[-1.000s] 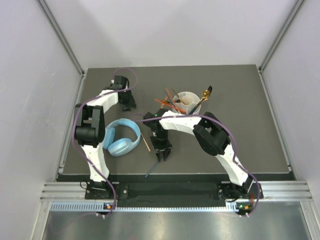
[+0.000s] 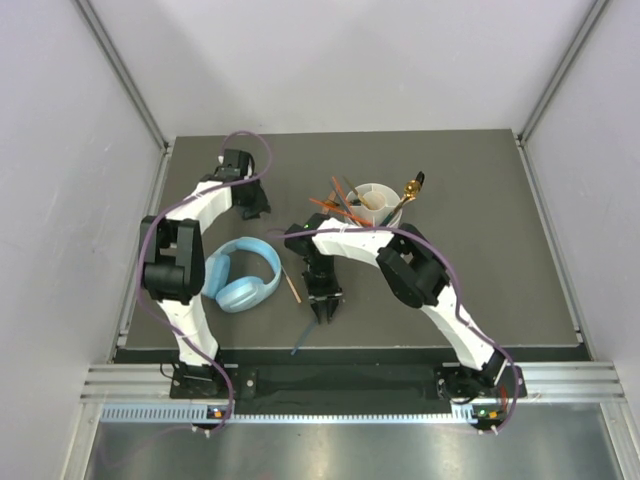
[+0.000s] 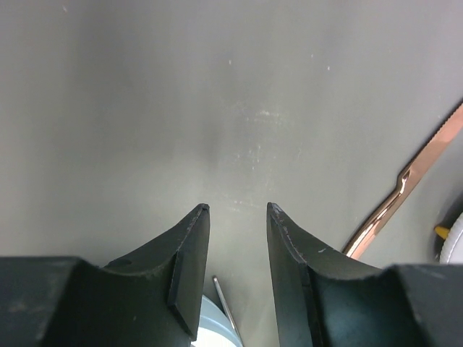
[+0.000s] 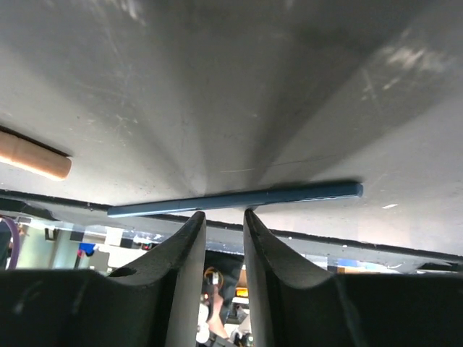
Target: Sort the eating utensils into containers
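Note:
My right gripper (image 2: 324, 310) is low at the front middle, over a dark blue stick (image 4: 239, 199) that lies by the table's front edge; its fingers stand part open, close to the stick, with no grip visible. A wooden stick (image 2: 291, 286) lies to its left. My left gripper (image 2: 254, 208) stands open at the back left; its wrist view shows bare table and a copper knife (image 3: 405, 181) at the right. A white container (image 2: 385, 196) at the back middle holds several utensils, gold, copper and dark.
Light blue headphones (image 2: 243, 295) lie at left, between the left arm and the wooden stick. The table (image 2: 480, 260) is clear on the right. The front edge (image 4: 362, 246) runs just beyond the blue stick.
The left arm has shifted slightly toward the front left. The right gripper has moved very little over the blue stick.

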